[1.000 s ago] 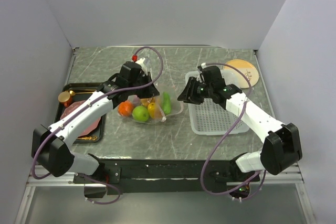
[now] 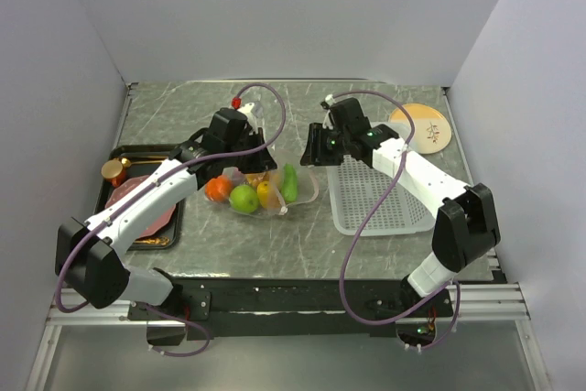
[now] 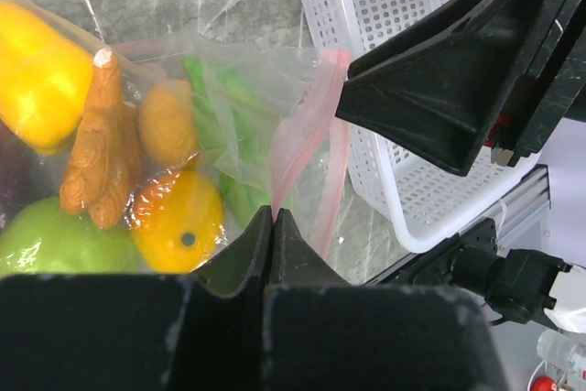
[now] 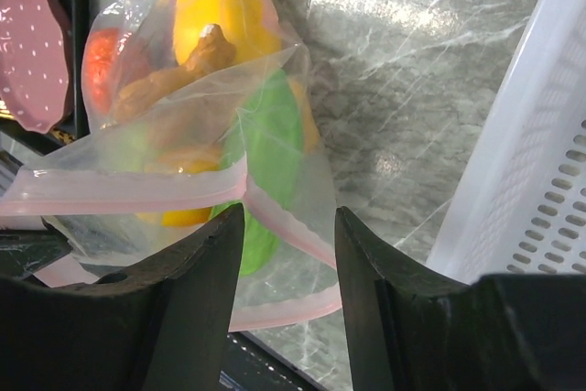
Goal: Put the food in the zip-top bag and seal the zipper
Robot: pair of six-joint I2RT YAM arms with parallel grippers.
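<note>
The clear zip bag (image 2: 307, 187) lies mid-table, its pink zipper strip (image 3: 320, 121) facing right with the mouth gaping. Inside are a green pear-like item (image 3: 64, 240), a yellow pepper (image 3: 37, 75), a brown drumstick-like piece (image 3: 101, 148), an orange-yellow fruit (image 3: 179, 219), a long green vegetable (image 4: 270, 148) and a red item (image 4: 105, 66). My left gripper is shut on the pinkish bag edge. Right of the mouth, my right gripper has its fingers apart; the strip passes between them in the right wrist view, but contact cannot be told.
A white perforated basket (image 2: 380, 203) stands right of the bag, under the right arm. A round board (image 2: 430, 125) lies at the back right. On the left, a dark tray (image 2: 176, 217) holds a pink plate (image 2: 165, 220) and a brown cup (image 2: 113, 171). Bare tabletop lies in front.
My right gripper has moved left and slightly back, from over the basket's edge toward the bag's mouth, and its wrist has turned. The left arm and the food have hardly shifted.
</note>
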